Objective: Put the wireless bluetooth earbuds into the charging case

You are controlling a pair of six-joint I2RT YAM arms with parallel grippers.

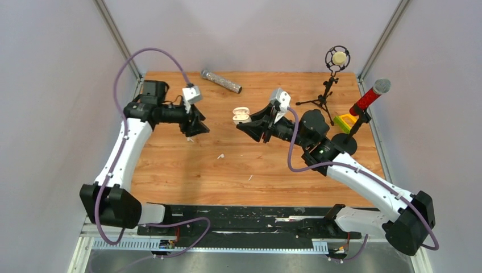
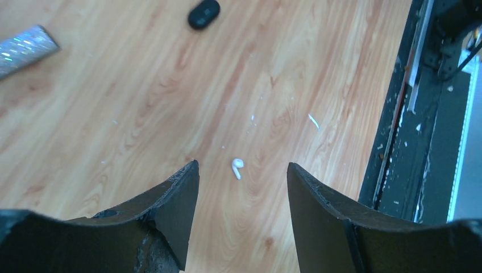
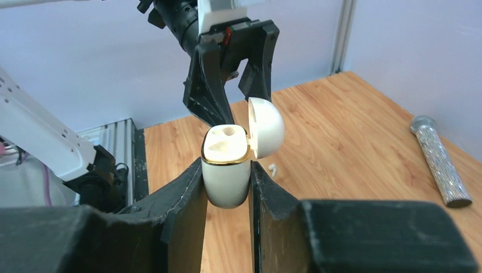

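The white charging case is held up off the table, its lid open and a gold band round its rim. My right gripper is shut on the case body. Two hollows show inside. A white earbud lies on the bare wood, in the top view left of and below the case. My left gripper is above the table to the left, fingers partly open and empty. Close by it in the top view is another small white piece, partly hidden.
A silver glittery microphone lies at the back. On the right stand a small tripod microphone and a red microphone on a stand. A black oval object and a thin white scrap rest on the wood. The front middle is clear.
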